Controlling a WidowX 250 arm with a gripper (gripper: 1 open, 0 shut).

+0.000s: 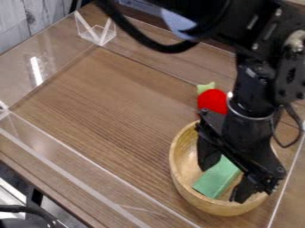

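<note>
My black gripper (234,151) is low over a round wooden bowl (198,192) at the lower right, its fingers open and reaching down around a green block (217,178) inside the bowl. The block is partly hidden by the gripper. Behind the gripper, a red object (212,101) with a small green part sits on the table, partly covered by the arm.
The wooden table (89,125) is clear across the middle and left. A clear plastic item (95,27) stands at the top left edge. Black cables lie at the bottom left corner.
</note>
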